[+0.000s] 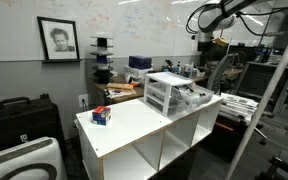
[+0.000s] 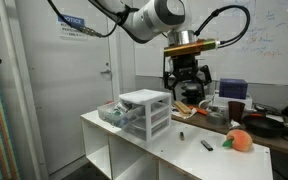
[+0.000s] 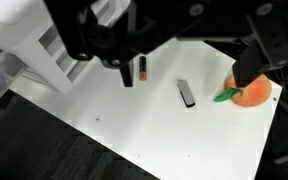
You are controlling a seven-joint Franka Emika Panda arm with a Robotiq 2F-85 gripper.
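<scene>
High above the white counter, my gripper (image 2: 187,82) hangs with its dark fingers spread apart, open and empty. The wrist view shows the same gripper with a wide gap between its fingers. Below it on the counter lie a small dark marker-like piece (image 3: 185,93) and a short brown-and-black one (image 3: 142,69). To the right sits a round orange fruit-like object (image 3: 252,93) with a green leaf; it also shows near the counter's right end (image 2: 237,140) in exterior view 2. A white drawer unit (image 2: 147,118) stands left of the gripper.
Clear bins (image 2: 112,112) stand beside the drawers. Behind the counter are a dark pan (image 2: 262,125) and a dark blue box (image 2: 233,90). Exterior view 1 shows a red-and-blue box (image 1: 101,115) at the counter's near end. Much of the white counter top (image 1: 134,121) is bare.
</scene>
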